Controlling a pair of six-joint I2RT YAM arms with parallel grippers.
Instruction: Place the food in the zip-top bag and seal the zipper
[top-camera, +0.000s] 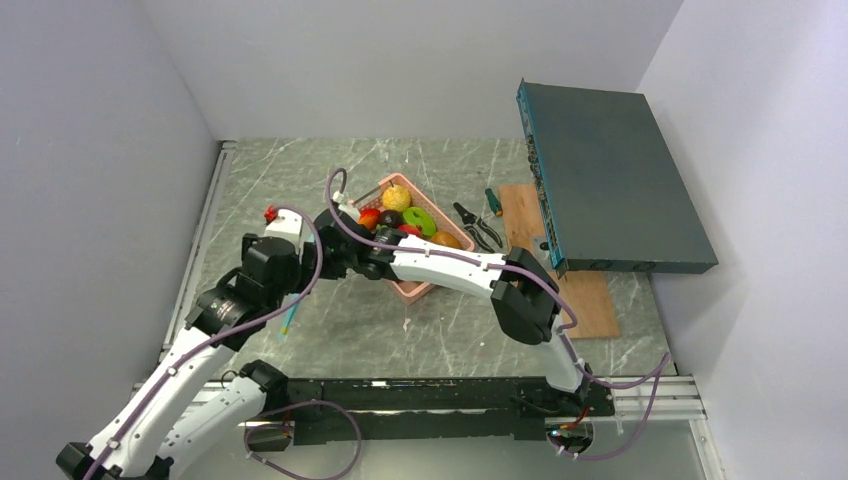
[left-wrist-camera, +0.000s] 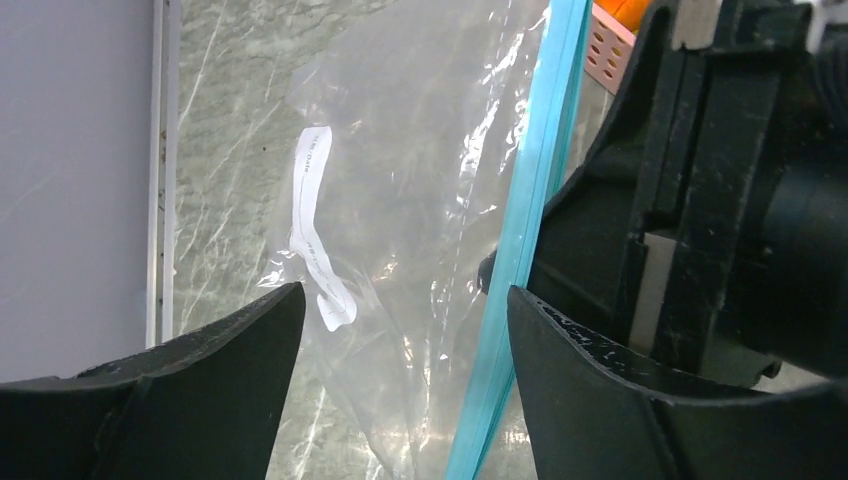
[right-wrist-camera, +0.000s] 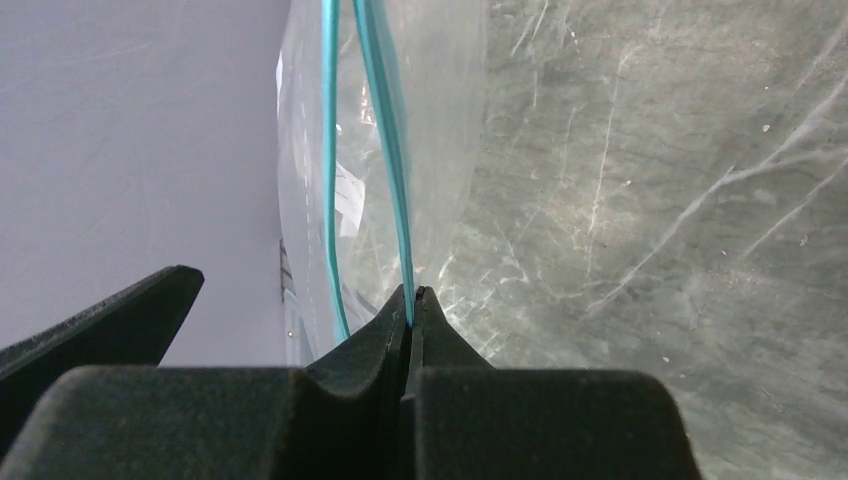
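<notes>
The clear zip top bag hangs over the counter with its blue zipper strips spread apart in the right wrist view. One strip runs into the tips of my right gripper, which is shut on that edge. My left gripper stands open; part of the bag shows between its fingers, the zipper crossing beside the right-hand finger (left-wrist-camera: 590, 370). In the top view both grippers are close together at the left, hidden by the arms. Several foods, a yellow pear (top-camera: 396, 198) and a green item (top-camera: 420, 221) among them, lie in the pink basket (top-camera: 412, 292).
Pruning shears (top-camera: 480, 228) and a green-handled tool (top-camera: 494, 202) lie right of the basket. A wooden board (top-camera: 590, 305) sits partly under a large dark box (top-camera: 630, 180). My right arm passes over the basket's front. The front middle counter is bare.
</notes>
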